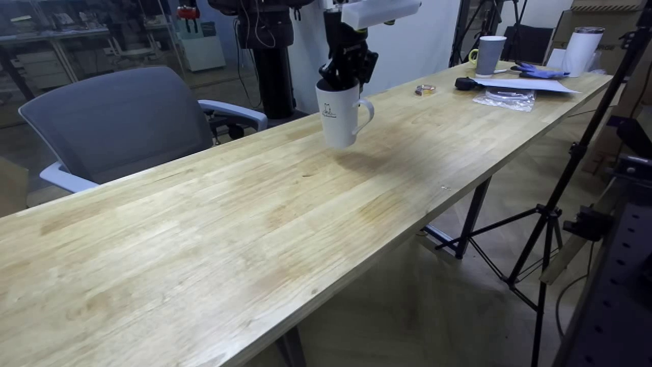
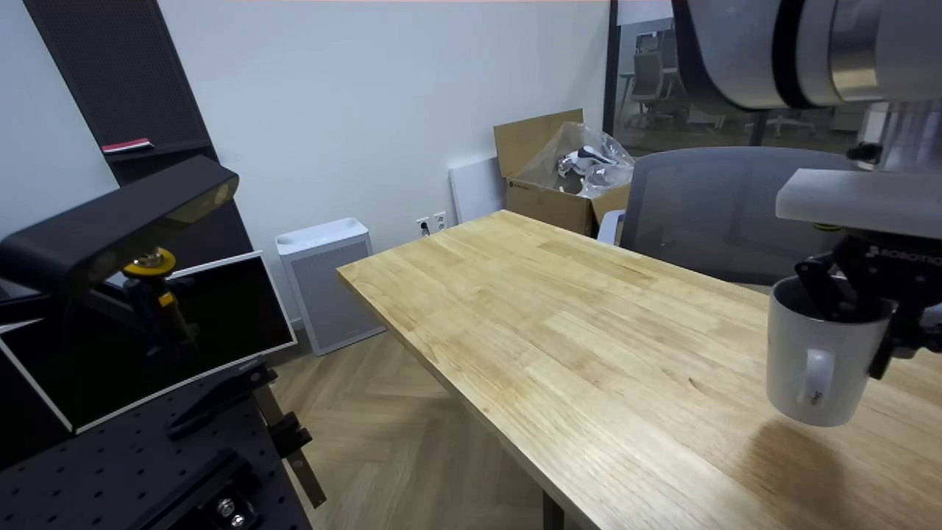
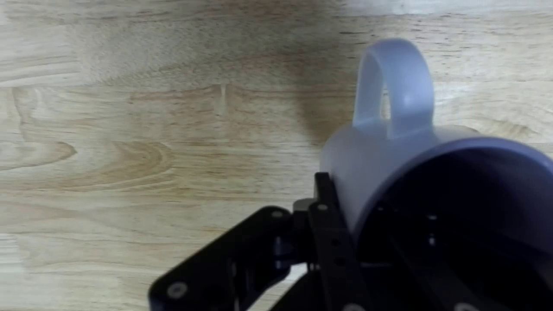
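Note:
A white mug (image 1: pixel 337 119) with a small dark print hangs upright above the wooden table (image 1: pixel 244 214), its shadow on the wood below. My gripper is shut on the mug's wall, one finger inside the cup and the other outside against it. In the wrist view the mug (image 3: pixel 378 155) fills the right side, its handle pointing to the top; the finger inside is lost in the dark interior. From the second exterior view, the mug (image 2: pixel 799 366) shows at the right edge with its handle facing that camera.
At the table's far end stand a grey cup (image 1: pixel 489 58) and a white tumbler (image 1: pixel 583 52), near blue gloves (image 1: pixel 541 71), a white sheet (image 1: pixel 525 83) and a plastic bag (image 1: pixel 506 98). An office chair (image 1: pixel 128 122) is beside the table. The near tabletop is clear.

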